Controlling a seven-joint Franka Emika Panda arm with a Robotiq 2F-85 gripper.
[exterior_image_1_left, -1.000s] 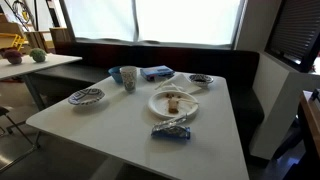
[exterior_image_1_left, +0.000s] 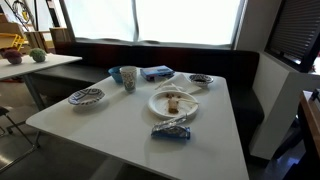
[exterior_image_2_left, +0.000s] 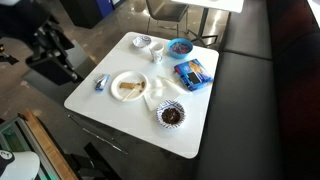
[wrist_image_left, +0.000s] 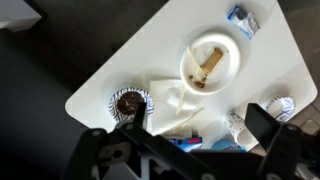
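My gripper is open above the table, its black fingers wide apart with nothing between them. In the wrist view, a white plate (wrist_image_left: 232, 72) holds a brown piece of food (wrist_image_left: 210, 64) and a pale stick. Beyond the plate lies a blue and silver wrapper (wrist_image_left: 242, 20). A patterned bowl (wrist_image_left: 146, 99) with dark contents sits near the left finger. The patterned cup (wrist_image_left: 235, 121) and a second patterned dish (wrist_image_left: 280, 106) are near the right finger. In exterior view 2, the dark arm (exterior_image_2_left: 40, 55) hangs at upper left, clear of the tabletop objects.
White napkins (exterior_image_2_left: 157, 95) lie between the plate and the bowl. A blue package (exterior_image_2_left: 194, 74) and a blue bowl (exterior_image_2_left: 181, 47) stand farther along the white table (exterior_image_2_left: 120, 123). Dark bench seating (exterior_image_2_left: 245, 100) runs alongside. Bare tabletop shows in front of the dish (exterior_image_1_left: 86, 96).
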